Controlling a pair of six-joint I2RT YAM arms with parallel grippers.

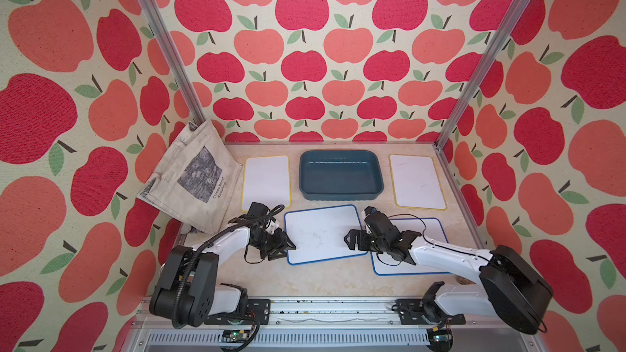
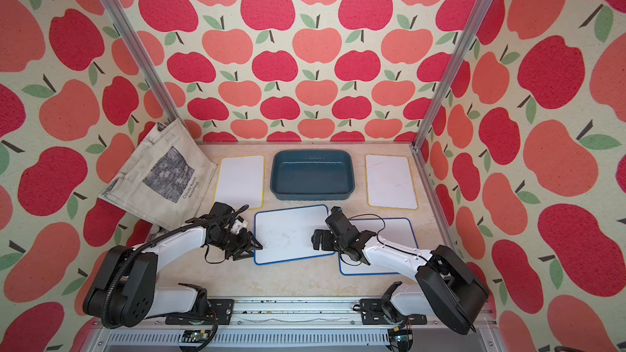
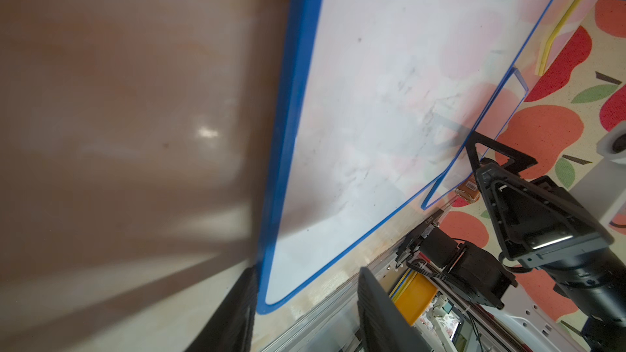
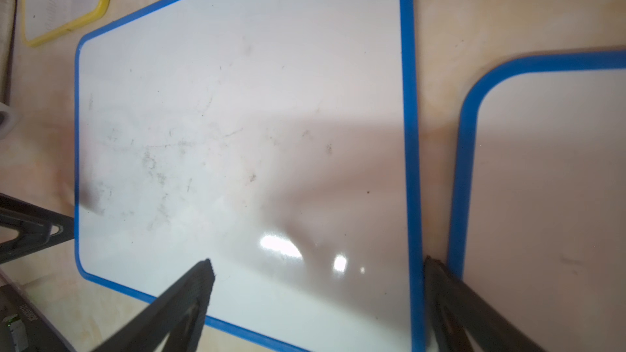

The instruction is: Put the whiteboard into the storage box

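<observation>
The whiteboard (image 1: pixel 324 231) with a blue frame lies in front of the dark teal storage box (image 1: pixel 341 197), which is empty. My left gripper (image 1: pixel 285 251) is at its lower left corner. In the left wrist view its fingers (image 3: pixel 242 316) stand apart, one touching or nearly touching the blue edge; whether they pinch the board cannot be told. At the board's right edge is my right gripper (image 1: pixel 352 240). The right wrist view shows its fingers (image 4: pixel 446 300) wide apart, one just outside the blue edge, the other over the white face.
Another blue-framed board (image 1: pixel 433 229) lies under the right arm, close to the first. Yellow-framed boards flank the box, one at left (image 1: pixel 266 182) and one at right (image 1: pixel 417 181). A cloth bag (image 1: pixel 195 176) stands at far left.
</observation>
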